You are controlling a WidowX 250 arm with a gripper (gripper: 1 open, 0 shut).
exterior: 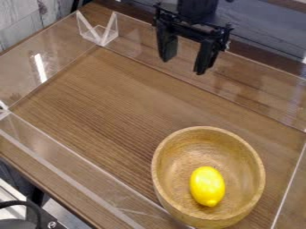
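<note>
My black gripper [187, 49] hangs over the back middle of the wooden tray, its two dark fingers apart with nothing visible between them. In the lower right a tan bowl [180, 170] holds a yellow oval object [207, 184], like a lemon or egg, lying on its bottom.
The wooden surface [96, 107] is bare across the middle and left. Clear plastic edging runs along the left side, with a clear V-shaped piece [98, 31] at the back left. Black cables show at the lower left corner.
</note>
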